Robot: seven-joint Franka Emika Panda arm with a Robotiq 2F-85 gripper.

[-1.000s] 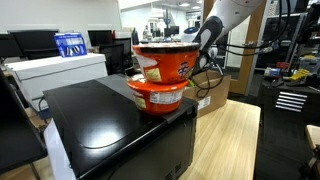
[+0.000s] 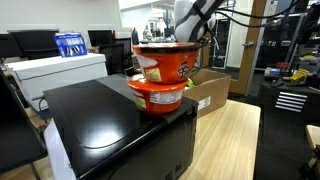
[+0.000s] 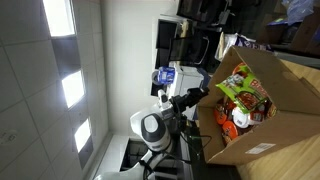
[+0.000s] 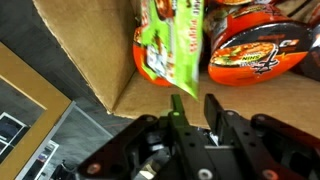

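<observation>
My gripper is part open in the wrist view, with a gap between its two dark fingertips and nothing seen held there. A green and yellow packet [image 4: 172, 45] lies just ahead, its lower end close to the left fingertip; whether they touch is unclear. In exterior view 2 the dark gripper [image 3: 200, 92] hangs at the box's left rim, and the green packet [image 3: 238, 78] rests on top of the box's contents. A red noodle cup [image 4: 260, 52] with a dark lid sits right of the packet.
The cardboard box [image 3: 290, 92] has upright walls and holds several red cups. Two stacked red cups [image 2: 163, 82] stand on the black cabinet [image 2: 95, 115] near the camera. Bare wooden tabletop [image 2: 228, 140] extends to the right of the box.
In exterior view 1 the arm has risen out of its low reach over the box. The stacked cups and the box have stayed put.
</observation>
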